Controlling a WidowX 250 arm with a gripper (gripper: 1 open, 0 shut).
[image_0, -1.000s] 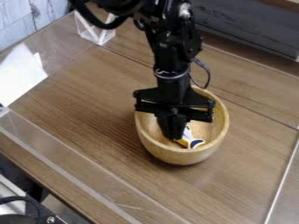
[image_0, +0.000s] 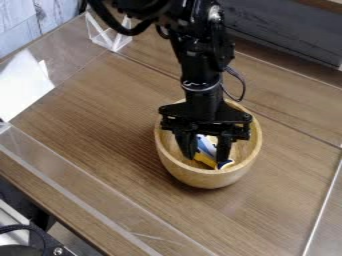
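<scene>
My black gripper (image_0: 206, 150) reaches down into a light wooden bowl (image_0: 211, 178) near the middle of the table. Its fingers are apart, around or just over a small yellow, white and blue object (image_0: 206, 160) lying in the bowl. The arm hides much of the object and the back of the bowl, so whether the fingers touch it cannot be seen.
The wooden table (image_0: 94, 120) is bare around the bowl. A white sheet (image_0: 19, 85) lies at the left edge, and a clear container (image_0: 110, 28) stands at the back left. Cables and equipment sit at the lower left.
My gripper has shifted slightly within the bowl, and more of the blue and yellow object shows between the fingers than a second ago.
</scene>
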